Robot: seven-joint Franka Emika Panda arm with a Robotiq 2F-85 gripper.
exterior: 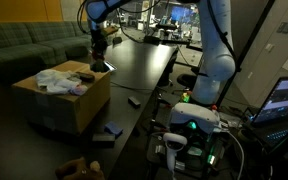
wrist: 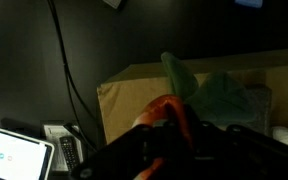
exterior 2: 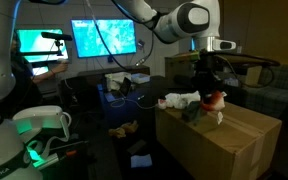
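My gripper is shut on a soft plush toy, a red root vegetable with green leaves, with a red-orange part (wrist: 162,108) and a dark green part (wrist: 222,98) showing in the wrist view. Below the fingers lies the rim of a cardboard box (wrist: 134,72). From the second exterior view, the red part (exterior 2: 213,102) and the dark green part (exterior 2: 191,107) hang at the top of the box (exterior 2: 229,145). Exterior view 1 has the gripper (exterior: 99,58) just above the right end of the box (exterior: 59,112). Whether the plush toy touches the box, I cannot tell.
White cloth (exterior: 52,80) lies heaped on the box. Small dark items, including a blue one (exterior: 113,128), sit on the dark table. A brown object (exterior: 76,168) lies near its front. A tablet (wrist: 14,155) shows at the wrist view's lower left.
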